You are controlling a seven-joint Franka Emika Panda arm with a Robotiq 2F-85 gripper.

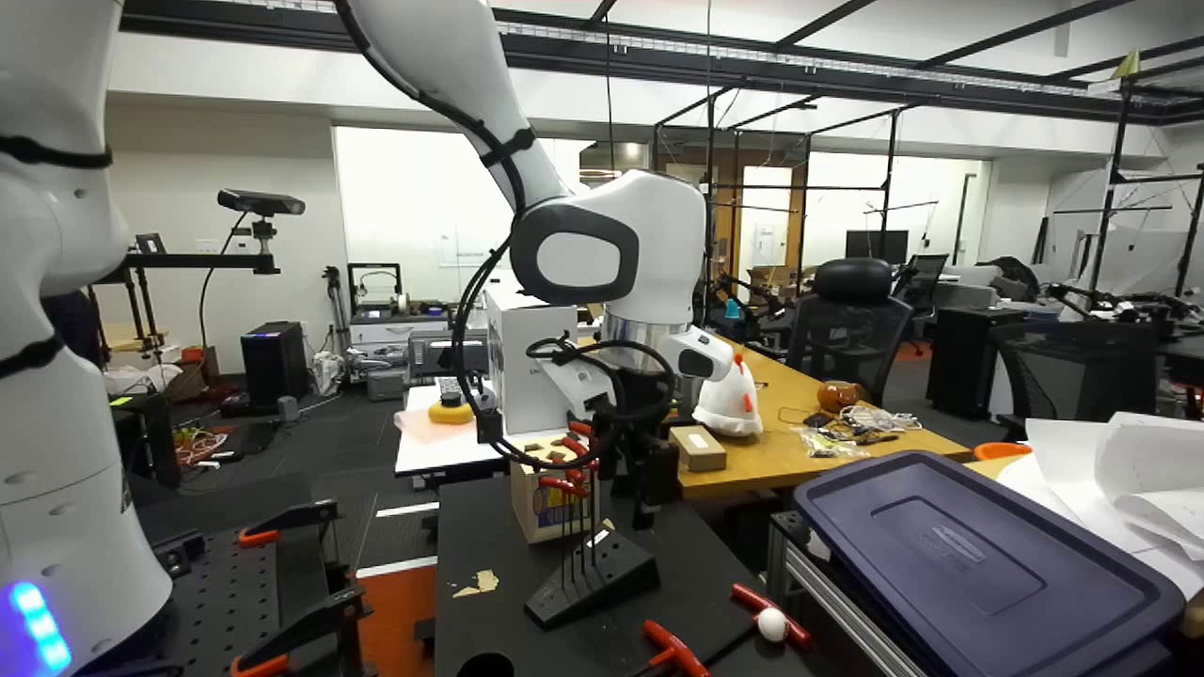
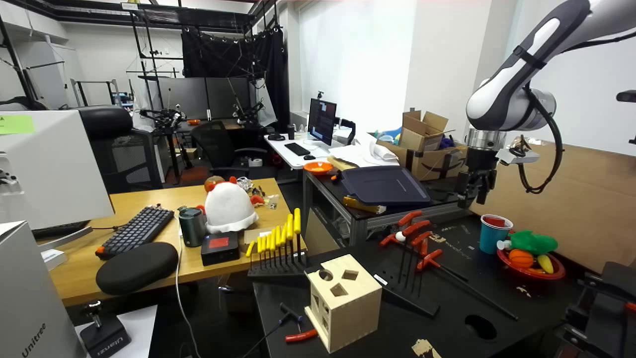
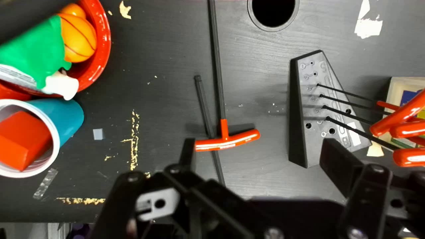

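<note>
My gripper is open, its fingers pointing down with nothing between them. In exterior view 2 the gripper hangs well above the black table. A T-handle hex key with a red handle lies flat below, nearer the left finger in the wrist view. Its handle crosses a second dark shaft, whose other end my gripper hides. Right of it stands a sloped black key holder, with several red-handled T-keys upright in it.
A teal cup with a red block inside and a red bowl of toys lie left in the wrist view. A wooden shape-sorter box stands by the holder. The table has a round hole. A dark blue lid rests alongside.
</note>
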